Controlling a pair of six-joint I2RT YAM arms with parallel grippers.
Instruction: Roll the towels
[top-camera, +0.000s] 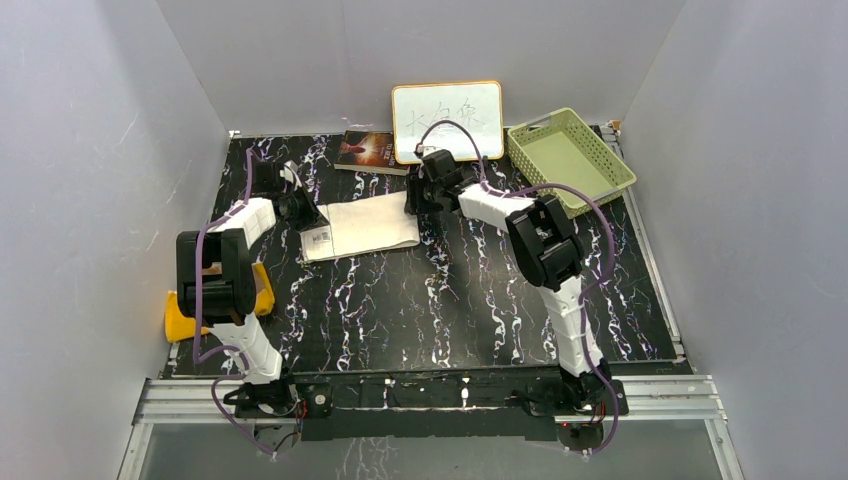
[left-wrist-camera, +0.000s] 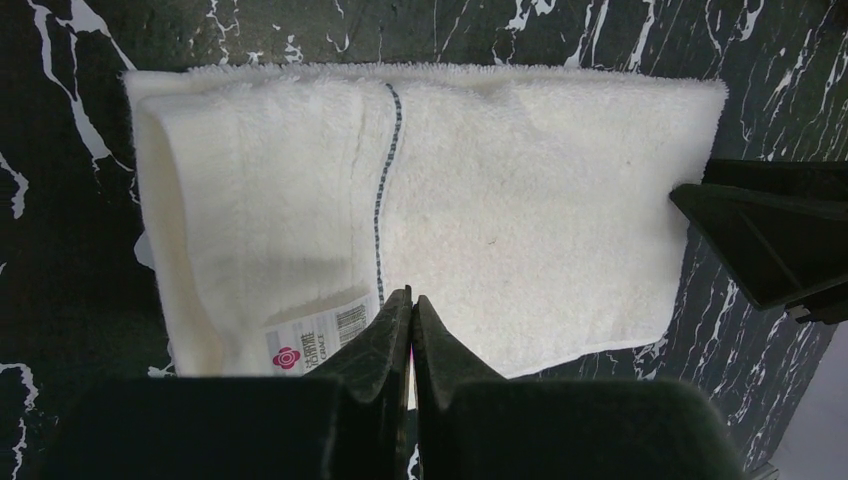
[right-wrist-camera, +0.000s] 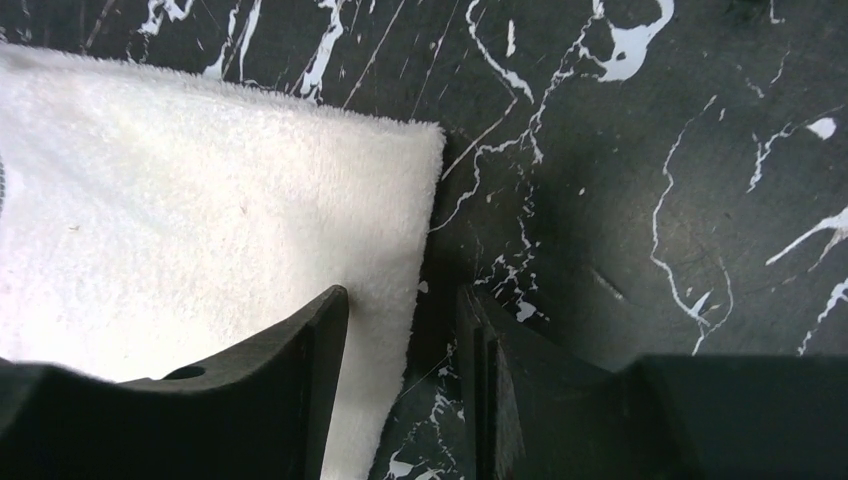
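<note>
A white towel (top-camera: 375, 225) lies folded into a flat rectangle on the dark marbled table. In the left wrist view the towel (left-wrist-camera: 540, 210) shows a blue dashed stripe and a barcode label (left-wrist-camera: 320, 335) near its left end. My left gripper is shut over that end, nothing seen between its tips. At the towel's right edge stands my right gripper, its fingers part open. One finger (right-wrist-camera: 325, 340) is over the towel (right-wrist-camera: 250, 220), the other (right-wrist-camera: 480, 350) over bare table. Whether either gripper touches the cloth, I cannot tell.
A yellow cloth (top-camera: 180, 318) lies partly under the left arm. Behind the towel are a book (top-camera: 368, 150) and a whiteboard (top-camera: 447, 110). An empty green basket (top-camera: 570, 155) stands at the back right. The front middle of the table is clear.
</note>
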